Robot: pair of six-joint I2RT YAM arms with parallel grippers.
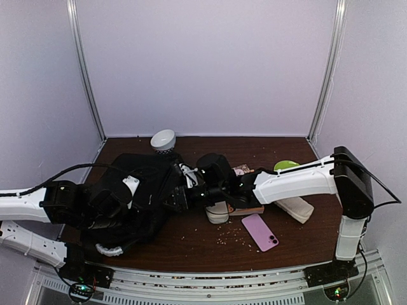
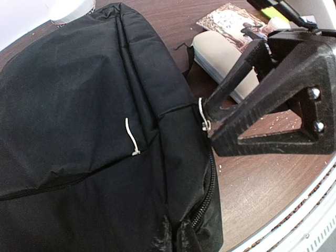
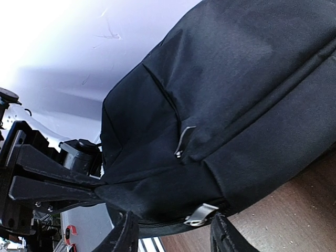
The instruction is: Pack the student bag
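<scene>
A black bag (image 1: 149, 187) lies on the left of the table, with part of its zipper (image 2: 207, 197) showing along the side. My left gripper is shut at the bag's near end and appears to pinch a bit of its fabric. At the bag's right side, my right gripper is partly open, its fingers either side of a pale zipper pull (image 3: 202, 214); they do not grip it. Right of the bag lie a beige case (image 2: 220, 50), a patterned booklet (image 2: 231, 22), a purple phone (image 1: 259, 232) and another pale case (image 1: 296, 208).
A white bowl (image 1: 163, 140) stands behind the bag. A green plate (image 1: 286, 164) is at the back right, partly behind the right arm. Small crumbs (image 1: 230, 236) lie on the table left of the phone. The front middle is mostly clear.
</scene>
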